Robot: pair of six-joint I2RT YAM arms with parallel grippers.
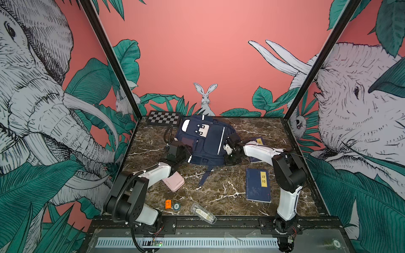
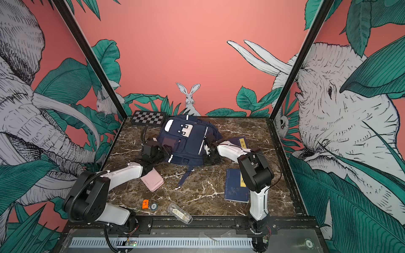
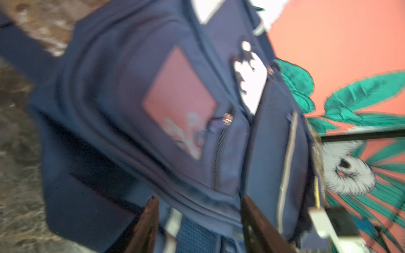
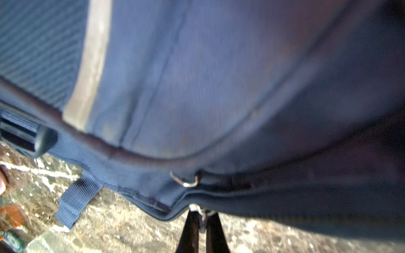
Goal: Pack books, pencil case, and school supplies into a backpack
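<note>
The navy backpack [image 1: 206, 141] lies at the back middle of the table, a loose strap [image 1: 205, 176] trailing toward the front. At its right side, my right gripper is shut on a small metal zipper pull [image 4: 202, 219] at the bag's edge. My left gripper stands part open by the bag's left lower side, its fingers [image 3: 141, 225] apart with nothing held between them. A pink pencil case [image 1: 174, 181] rests below the left gripper. To the right are a blue book [image 1: 255, 187] with a yellow label and another book [image 1: 259, 141], partly covered by the right arm.
An orange item [image 1: 168, 204], a small round item [image 1: 176, 207] and a clear case [image 1: 203, 213] lie near the front edge. A checkered black board [image 1: 163, 118] is at the back left. Bare table shows at front middle.
</note>
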